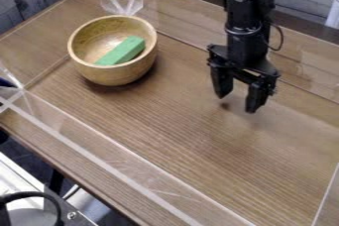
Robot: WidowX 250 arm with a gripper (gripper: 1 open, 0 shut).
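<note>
A wooden bowl (99,66) sits on the table at the upper left, holding a green block (122,50). The black gripper (241,91) hangs low over the middle right of the table, to the right of the bowl, its fingers apart. Nothing shows between them.
The wooden table (185,151) is bare across the front and right. Clear plastic strips lie along its left part. A dark object with a cable (30,208) is at the lower left corner.
</note>
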